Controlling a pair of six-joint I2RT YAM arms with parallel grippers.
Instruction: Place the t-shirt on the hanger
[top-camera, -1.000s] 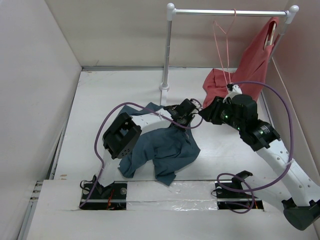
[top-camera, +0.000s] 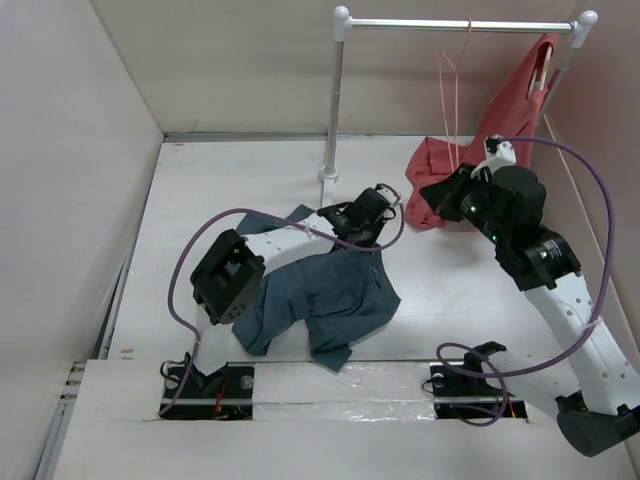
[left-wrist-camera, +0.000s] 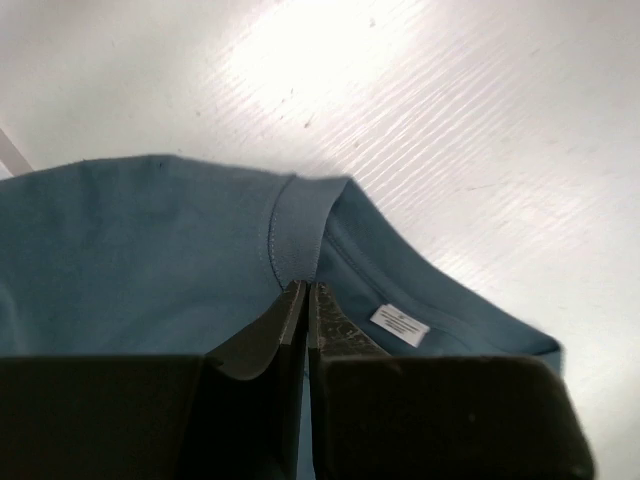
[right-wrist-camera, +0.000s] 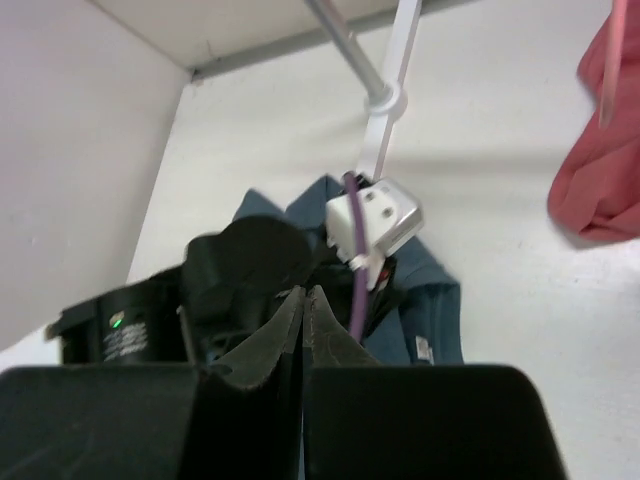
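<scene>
The dark teal T-shirt (top-camera: 320, 300) lies crumpled on the white table; in the left wrist view its collar and label (left-wrist-camera: 398, 324) show. My left gripper is shut, its tips at the collar's folded band; whether any cloth is between them I cannot tell. My right gripper (top-camera: 436, 194) is shut and raised at right of centre, nothing visible between its fingertips, facing the left arm in its wrist view. Thin pink hangers (top-camera: 443, 80) hang from the rail (top-camera: 400, 24).
A red cloth (top-camera: 510, 90) hangs at the rack's right end and spreads onto the table. The rack's left post (top-camera: 332, 110) stands behind the T-shirt. Walls enclose the sides and back. Bare table (top-camera: 180, 190) shows at the left.
My right gripper has risen and moved back and to the right, toward the pink hanger, which now hangs slightly differently. The left arm has shifted slightly, its gripper still at the shirt.
</scene>
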